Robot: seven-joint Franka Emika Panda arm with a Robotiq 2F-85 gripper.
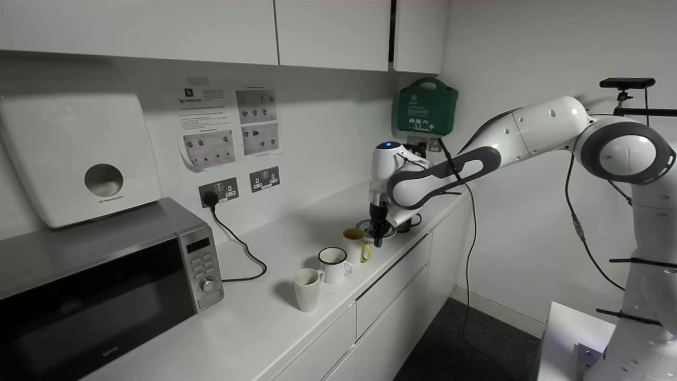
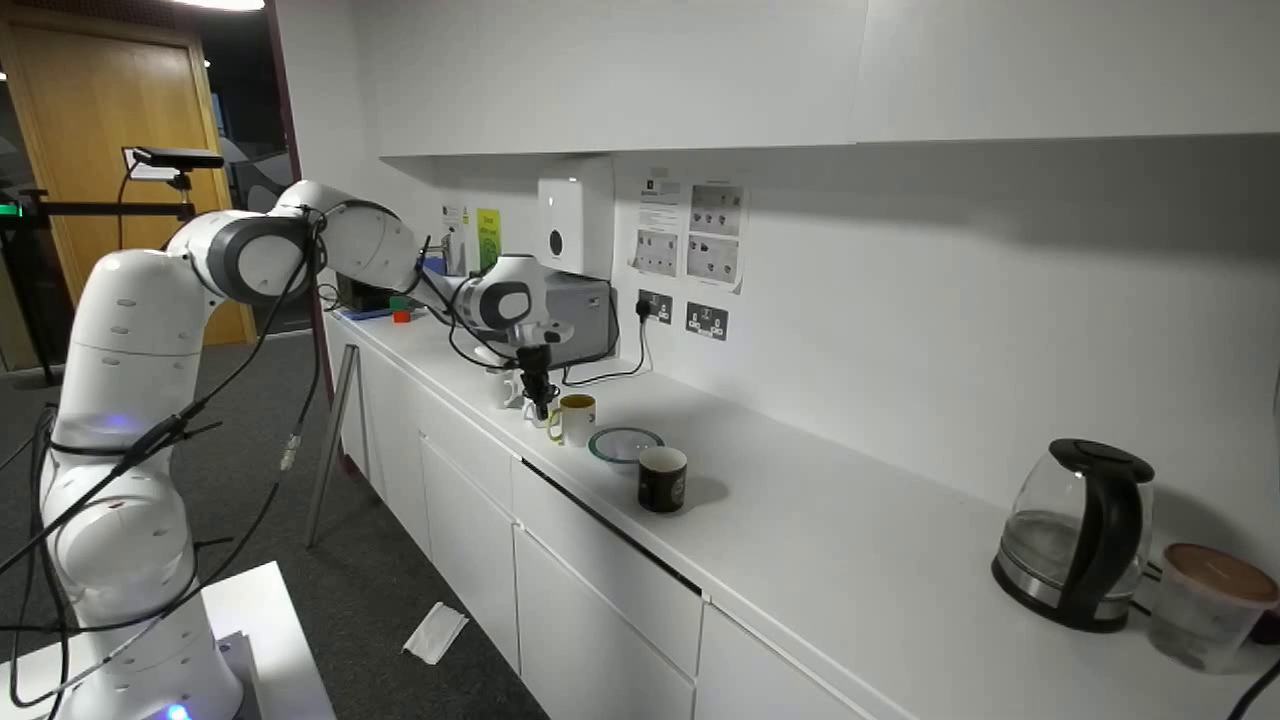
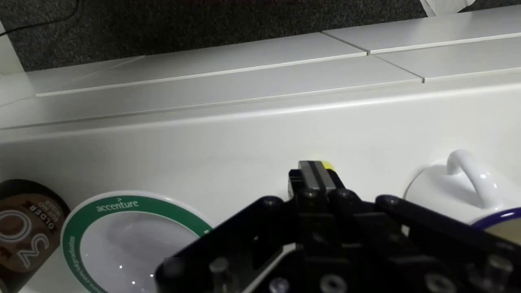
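My gripper (image 1: 378, 242) is shut and points down just beside the white mug with a yellow handle and yellow inside (image 1: 353, 237). In the wrist view the fingertips (image 3: 308, 171) meet, and nothing shows between them. A sliver of the yellow handle (image 3: 328, 165) peeks out right beside them; the gripper hides most of that mug. Whether they touch, I cannot tell. From the other side, the mug (image 2: 577, 419) stands upright on the counter with the gripper (image 2: 543, 410) close by its handle.
A dark-rimmed white mug (image 1: 333, 265) and a tall white mug (image 1: 308, 290) stand toward the microwave (image 1: 201, 270). Opposite lie a green-rimmed plate (image 2: 625, 445) and a black mug (image 2: 662, 480). Farther along is a kettle (image 2: 1070, 535), with clear counter before it. The counter's front edge is close.
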